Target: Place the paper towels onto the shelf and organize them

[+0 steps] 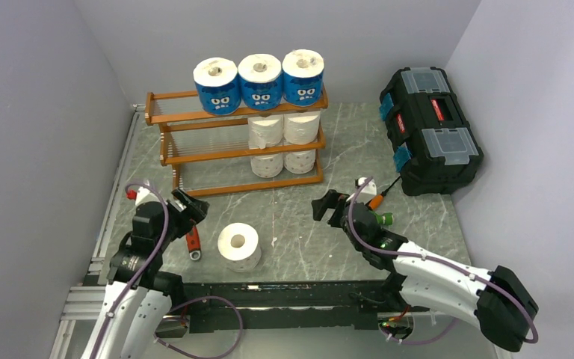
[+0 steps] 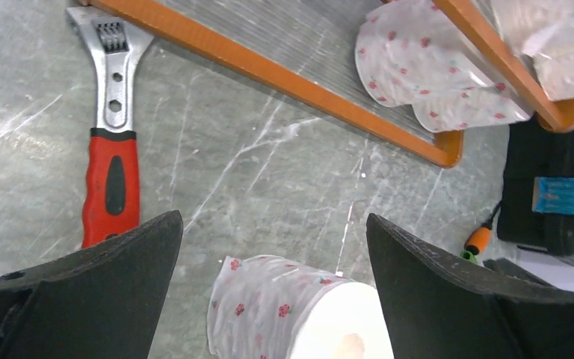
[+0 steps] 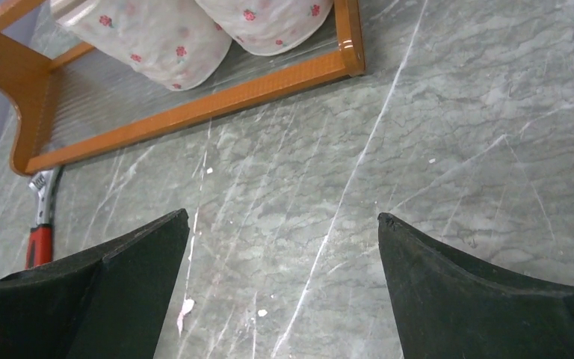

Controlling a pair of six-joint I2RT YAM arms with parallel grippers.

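One loose paper towel roll (image 1: pixel 239 247) stands upright on the table; the left wrist view shows its flowered wrapper (image 2: pixel 258 307) low between the fingers' tips, farther off. A wooden shelf (image 1: pixel 224 155) has three blue-wrapped rolls (image 1: pixel 261 82) along its top. White flowered rolls (image 1: pixel 284 129) fill the right side of the middle tier, and more (image 1: pixel 267 165) sit on the bottom tier; the left parts of both are bare. My left gripper (image 1: pixel 198 203) is open and empty, left of and behind the loose roll. Open and empty too, my right gripper (image 1: pixel 321 212) hovers over bare table (image 3: pixel 291 239).
A red-handled wrench (image 2: pixel 112 149) lies in front of the shelf's left end, by my left arm. An orange-handled screwdriver (image 1: pixel 376 201) and a green item (image 1: pixel 385 218) lie beside my right arm. A black toolbox (image 1: pixel 430 131) stands at the back right. Mid-table is clear.
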